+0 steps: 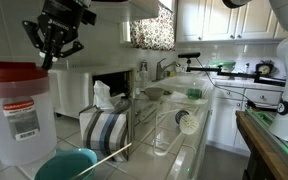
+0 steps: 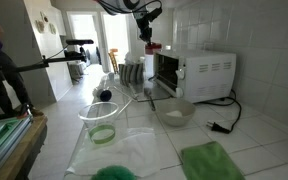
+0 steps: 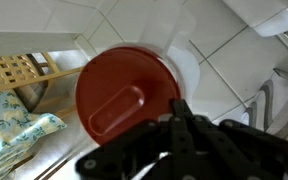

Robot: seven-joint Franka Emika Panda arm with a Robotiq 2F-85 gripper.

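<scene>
A white translucent container (image 1: pixel 22 125) with a red lid (image 1: pixel 14 72) stands at the left of the counter, partly cut off by the frame edge. My gripper (image 1: pixel 48 65) points down at the lid's right side, its fingers together and nothing visible between them. From the wrist, the round red lid (image 3: pixel 124 95) fills the middle, and the gripper tip (image 3: pixel 177 108) lies over or against its edge; actual contact cannot be made out. Small and far off in the second exterior view, the container (image 2: pixel 151 66) is below the gripper (image 2: pixel 148 40).
A teal bowl (image 1: pixel 69 163) sits right in front of the container. A striped holder (image 1: pixel 106 133) and a white toaster oven (image 1: pixel 74 90) stand close by on the right. Farther along are a green cloth (image 2: pixel 211 162) and a clear bowl (image 2: pixel 101 122).
</scene>
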